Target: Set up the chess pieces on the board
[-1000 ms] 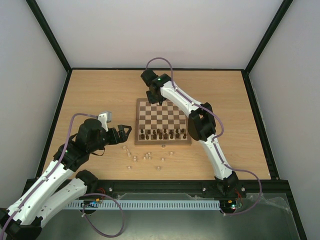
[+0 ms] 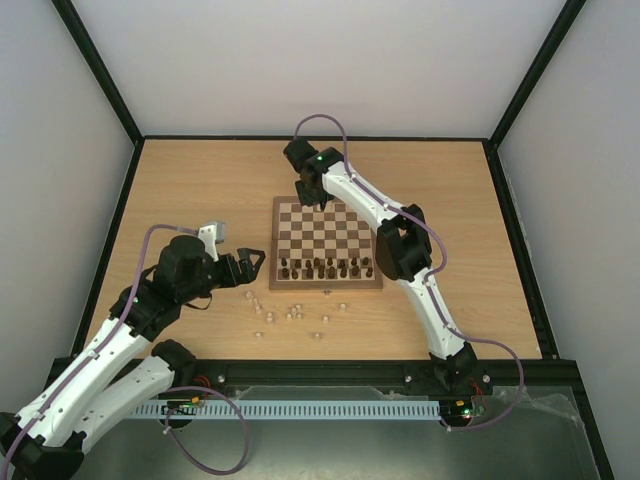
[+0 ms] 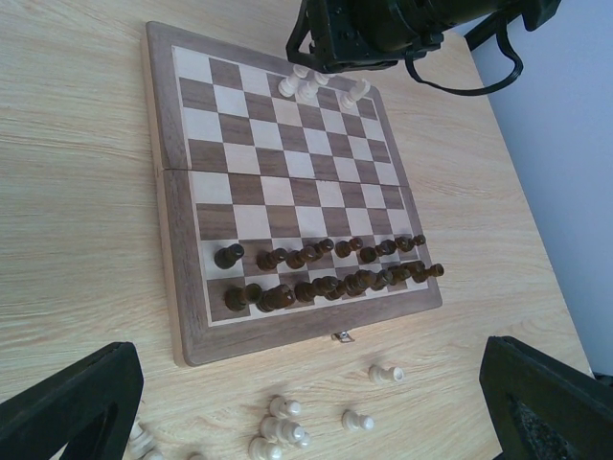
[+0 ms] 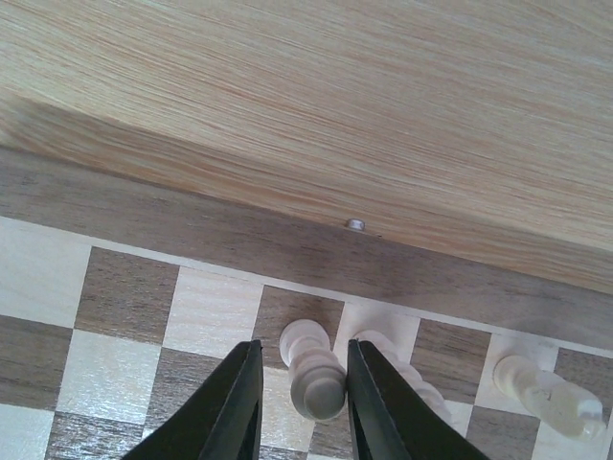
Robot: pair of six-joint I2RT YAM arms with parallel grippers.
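Observation:
The wooden chess board (image 3: 173, 220) carries two rows of dark pieces (image 2: 330, 270) along its near side. At the far edge, a white piece (image 4: 308, 359) stands on a dark square, with other white pieces (image 4: 548, 395) to its right. My right gripper straddles the first one, its fingers part open; the piece is close to the right finger, and a gap shows on its left. From above, the right arm hides this spot. My left gripper hangs left of the board, wide open and empty.
Several loose white pieces (image 3: 283, 429) lie on the table in front of the board, near the clasp (image 3: 342, 336). The middle squares are bare. Open table (image 2: 190, 180) stretches to the left and right of the board.
Over the last second the right gripper has shifted very slightly to the right at the board's far edge. The left arm and the pieces in view look still.

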